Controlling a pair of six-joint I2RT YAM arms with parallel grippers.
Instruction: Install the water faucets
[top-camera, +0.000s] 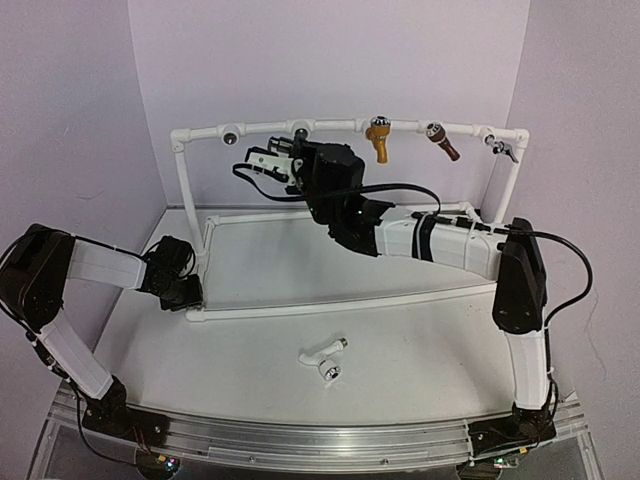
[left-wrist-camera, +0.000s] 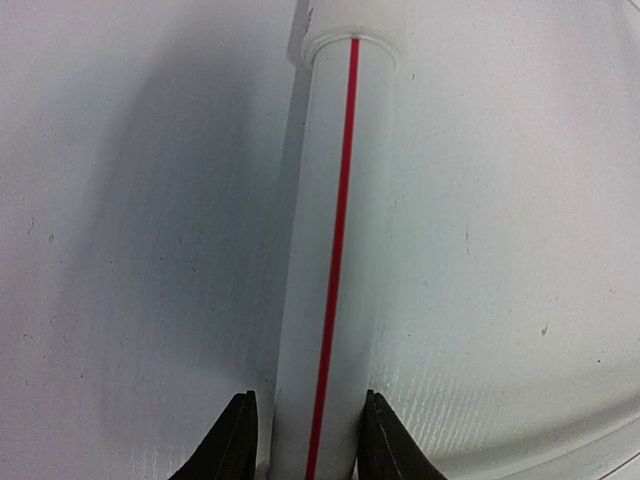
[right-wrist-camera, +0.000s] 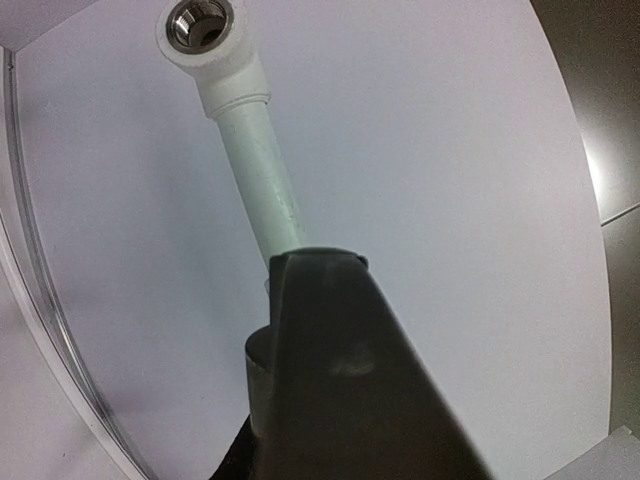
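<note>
A white pipe frame (top-camera: 265, 127) carries an orange faucet (top-camera: 380, 138), a brown faucet (top-camera: 442, 141) and a chrome faucet (top-camera: 501, 148) on its top rail. Two sockets are bare: the left socket (top-camera: 230, 138) and another socket (top-camera: 301, 127) beside it. My right gripper (top-camera: 281, 160) is just below that second one, shut on a dark grey faucet (right-wrist-camera: 350, 370), which hides most of the fingers in the right wrist view. Low on the left, my left gripper is shut on a base pipe (left-wrist-camera: 330, 250) with a red stripe.
A white faucet (top-camera: 322, 358) lies on the front of the table (top-camera: 420, 350). The floor around it is clear. In the right wrist view a threaded fitting (right-wrist-camera: 200, 40) shows beyond the grey faucet. A black cable (top-camera: 430, 192) loops along my right arm.
</note>
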